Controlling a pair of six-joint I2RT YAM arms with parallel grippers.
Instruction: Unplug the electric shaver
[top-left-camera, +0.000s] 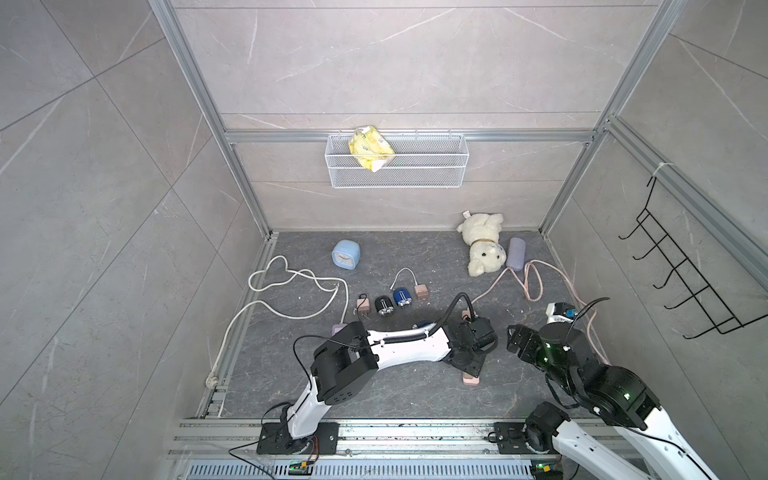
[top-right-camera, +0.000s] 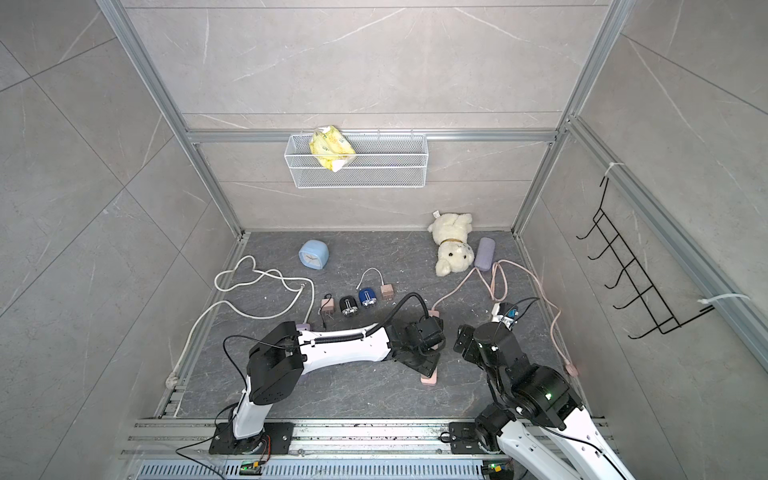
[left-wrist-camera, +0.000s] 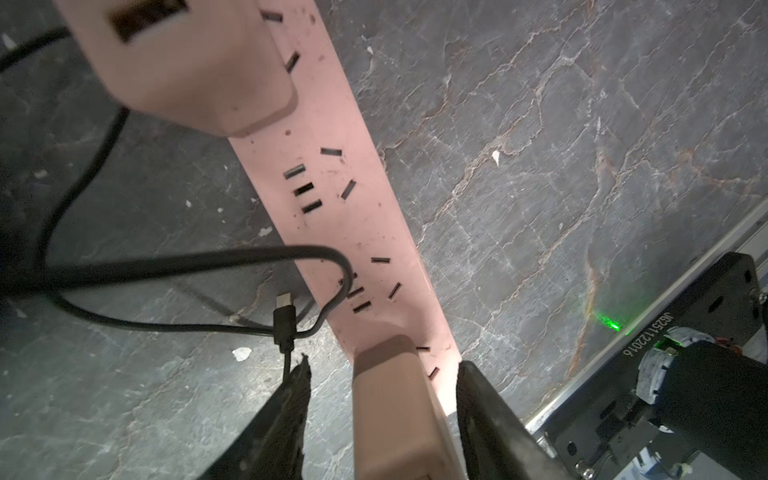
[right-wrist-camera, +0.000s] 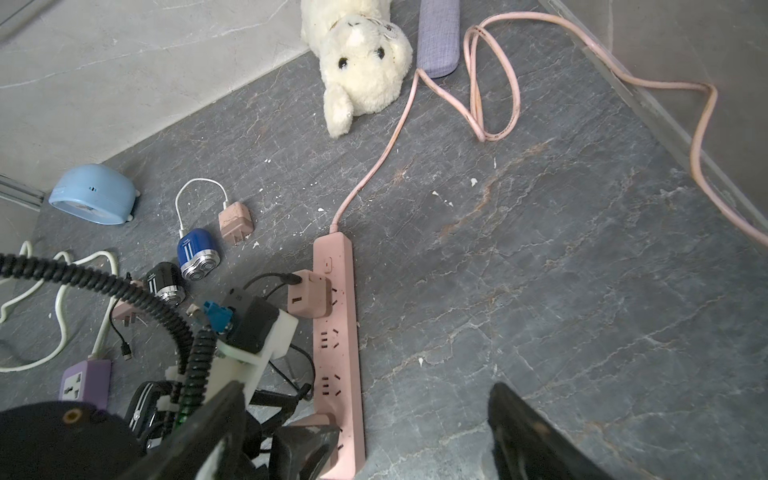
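Observation:
A pink power strip (right-wrist-camera: 342, 352) lies on the grey floor with two pink adapters plugged in. One adapter (right-wrist-camera: 309, 294), with a black cable, sits near its far end. At the near end, the second adapter (left-wrist-camera: 396, 408) stands between the parted fingers of my left gripper; dark floor shows beside it in the left wrist view, so the fingers look apart from it. My right gripper is open and empty, off to the right of the strip. A blue shaver (right-wrist-camera: 197, 253) and a black shaver (right-wrist-camera: 165, 281) lie left of the strip.
A loose pink adapter (right-wrist-camera: 236, 222), a purple socket block (right-wrist-camera: 84, 382) and a blue clock-like object (right-wrist-camera: 94, 193) lie to the left. A plush toy (right-wrist-camera: 364, 64) rests at the back. Bare floor lies right of the strip.

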